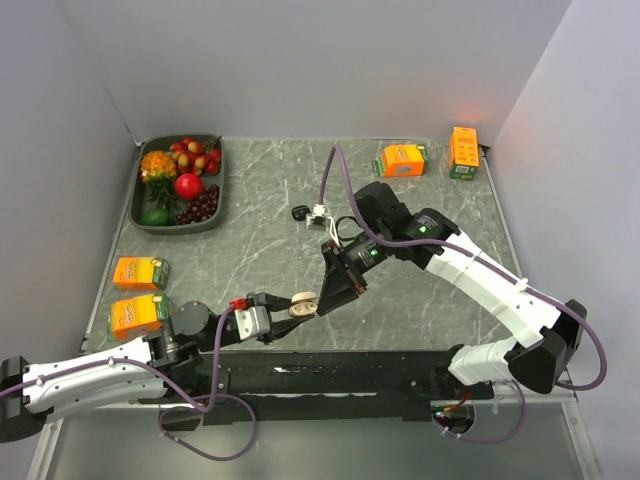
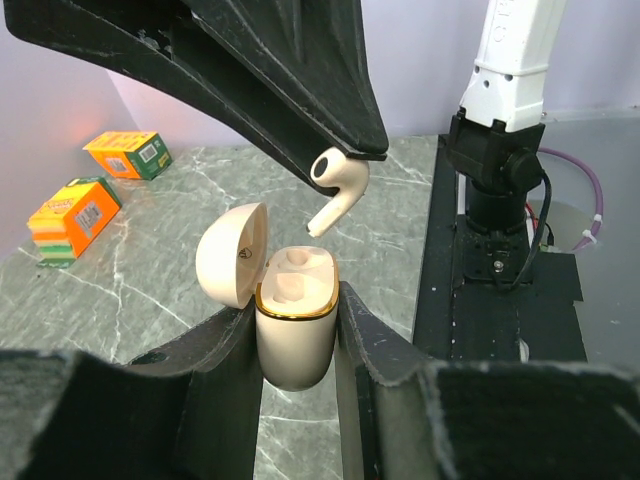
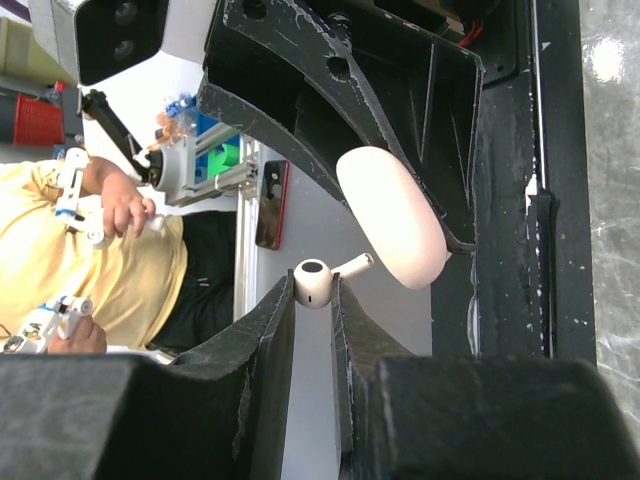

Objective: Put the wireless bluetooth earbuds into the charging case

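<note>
The white charging case (image 2: 295,340) with gold rim is held upright in my left gripper (image 1: 294,314), its lid (image 2: 228,255) open and two wells showing on top. Just above and right of the case, a white earbud (image 2: 342,185) is pinched at the tips of my right gripper (image 1: 338,298), stem angled down toward the case but apart from it in the left wrist view. In the right wrist view the earbud (image 3: 312,283) sits between the fingertips, with the lid's back (image 3: 390,215) above and to the right of it.
A fruit tray (image 1: 145,224), orange boxes (image 1: 140,272) at left and back right, and a small black object (image 1: 300,213) lie on the marble table (image 1: 250,250). A person is visible in the right wrist view.
</note>
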